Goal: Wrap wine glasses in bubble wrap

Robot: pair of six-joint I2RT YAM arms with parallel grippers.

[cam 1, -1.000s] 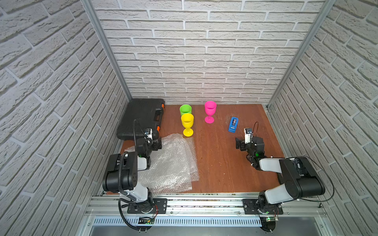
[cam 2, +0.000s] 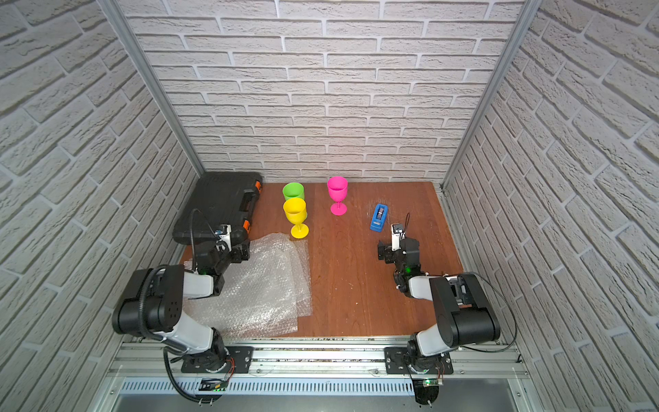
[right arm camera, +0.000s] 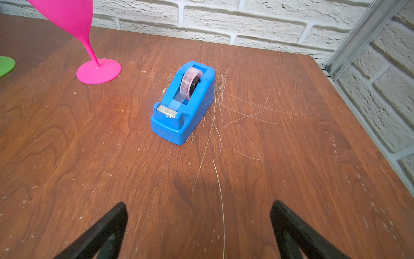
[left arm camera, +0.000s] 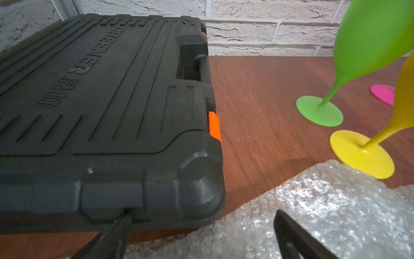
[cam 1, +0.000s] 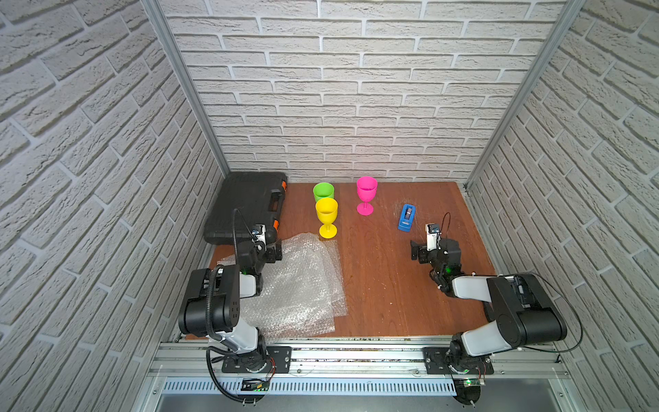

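Observation:
Three plastic wine glasses stand upright towards the back of the table: a yellow glass, a green glass partly hidden behind it, and a pink glass to their right. Sheets of clear bubble wrap lie flat at the left front, close to the yellow base. Above the wrap's left part, by the case, my left gripper is open and empty. My right gripper is also open and empty, over bare wood in front of a blue tape dispenser.
A closed black case with orange latches fills the back left corner. The wooden table is clear in the middle and front right. Thin pale strands lie around the dispenser. Brick walls enclose the back and sides.

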